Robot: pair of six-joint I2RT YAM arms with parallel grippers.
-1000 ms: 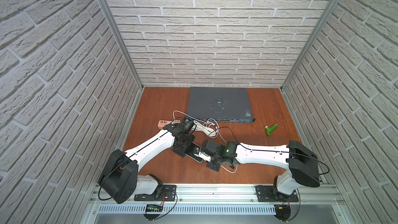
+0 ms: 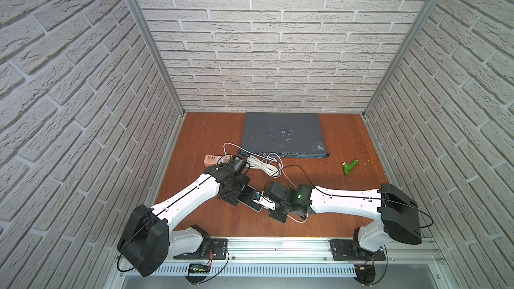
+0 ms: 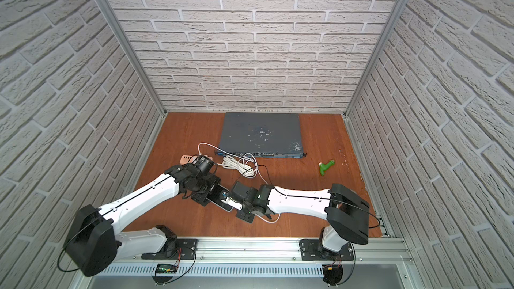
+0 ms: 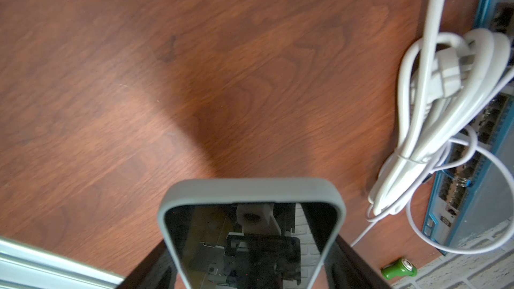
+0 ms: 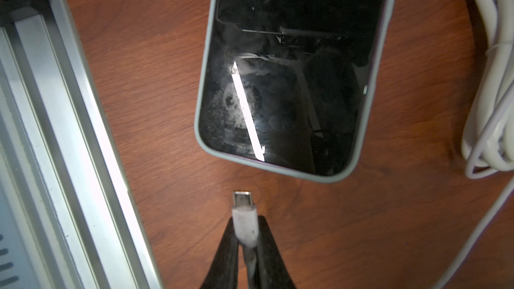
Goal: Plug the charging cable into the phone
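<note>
The phone, black-screened in a grey-green case, is held by my left gripper. In the left wrist view its case end juts from between the fingers, whose tips are mostly hidden. My right gripper is shut on the charging cable's plug, with the metal tip pointing at the phone's bottom edge. A gap shows between tip and edge in the right wrist view. The plug sits left of the middle of that edge, and the port itself is not visible.
A bundled white cord lies behind the arms, before a dark rack unit. An orange power strip is at left, a green object at right. A metal rail borders the front.
The left arm has drawn back a little to the left with the phone. My right arm has shifted slightly to the right, still with the plug.
</note>
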